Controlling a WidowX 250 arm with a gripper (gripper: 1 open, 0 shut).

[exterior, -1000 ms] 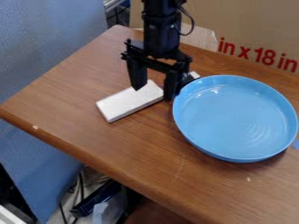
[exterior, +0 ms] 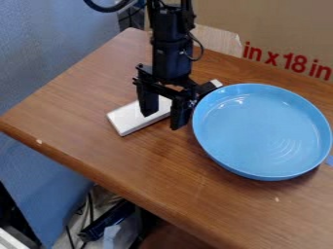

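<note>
My black gripper (exterior: pixel 164 109) is low over a white oblong object (exterior: pixel 129 120) on the wooden table (exterior: pixel 78 107), one finger on each side near its middle. The white object lies diagonally, partly hidden behind the gripper, with a dark part toward its upper right end. I cannot tell whether the fingers touch it. A blue plate (exterior: pixel 260 131) lies to the right, close to the gripper.
A cardboard box (exterior: pixel 279 39) with red printing stands along the back. The left and front of the table are clear; the table's left edge drops toward a blue padded surface (exterior: pixel 46 58).
My gripper has moved down over the white object since a second ago. The plate has not moved.
</note>
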